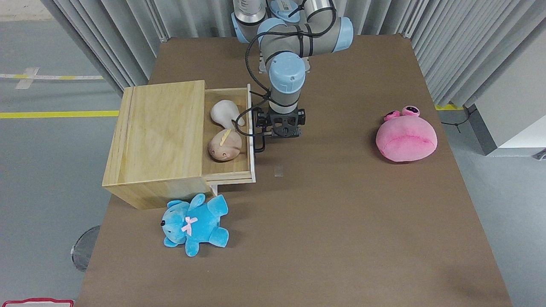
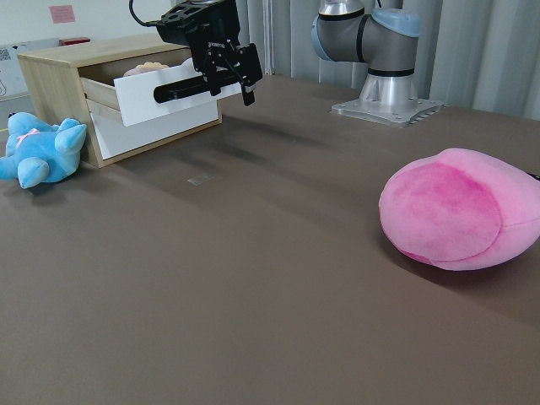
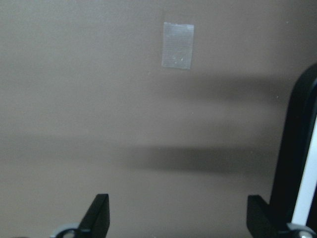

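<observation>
My gripper is low beside the white drawer front (image 2: 135, 97) of a wooden cabinet (image 1: 158, 138); in the wrist view its two fingertips stand apart with bare table between them, and a black bar with a white strip runs along the right. The drawer (image 1: 227, 174) stands pulled out, holding a white soft toy (image 1: 223, 111) and a tan, round-headed toy (image 1: 222, 148).
A blue plush bear (image 1: 199, 225) lies in front of the cabinet. A pink plush toy (image 1: 407, 138) sits at the table's right. The middle and front of the table (image 1: 348, 230) are clear.
</observation>
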